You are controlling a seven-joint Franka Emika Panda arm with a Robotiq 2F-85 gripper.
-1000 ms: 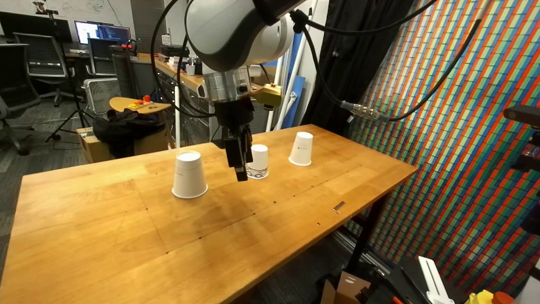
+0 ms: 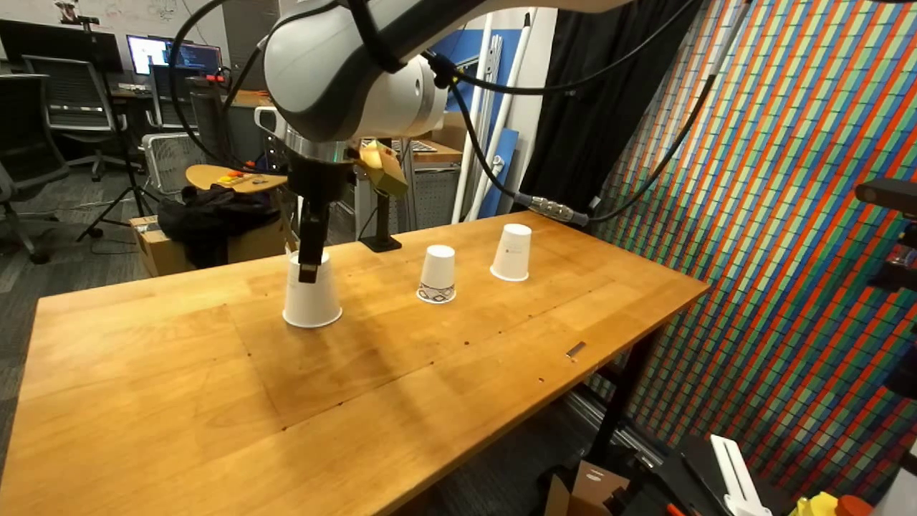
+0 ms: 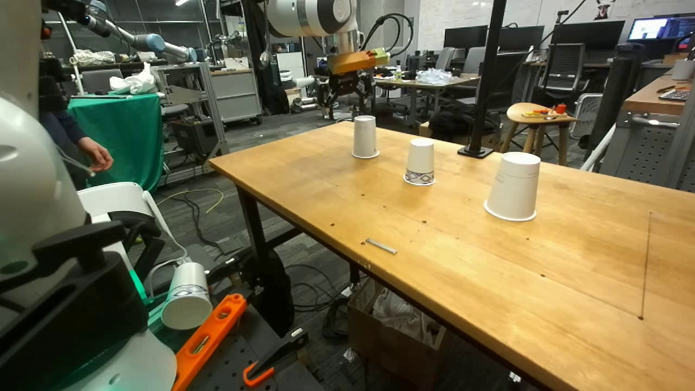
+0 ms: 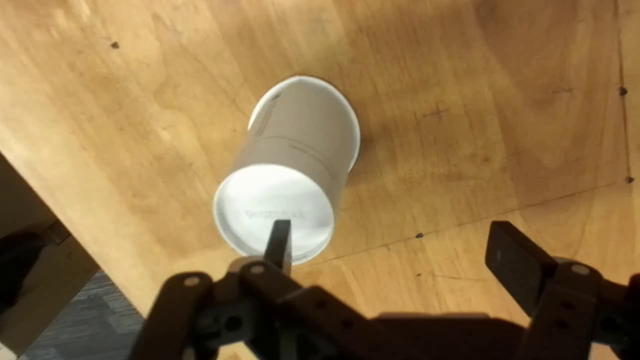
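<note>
Three upside-down white paper cups stand in a row on the wooden table. The plain nearest one in exterior view 1, the left cup (image 2: 313, 302), is partly covered there by my gripper (image 2: 309, 274). From the wrist, the same cup (image 4: 300, 135) shows its closed bottom, with my left finger (image 4: 278, 243) overlapping its edge in the picture; whether they touch I cannot tell. My gripper is wide open, with bare tabletop and part of the cup's bottom visible between its fingers. The middle cup (image 2: 438, 271) has a dark patterned band near its rim. Farther off is the third cup (image 2: 511, 252), with a small mark.
A black post base (image 3: 475, 152) stands at the table edge behind the middle cup. A small metal strip (image 3: 381, 245) lies near the opposite edge. Most of the wooden table (image 2: 172, 404) is bare.
My gripper has swung left in exterior view 1, from in front of the middle cup to the left cup. The left cup has shifted slightly left and back, still upright.
</note>
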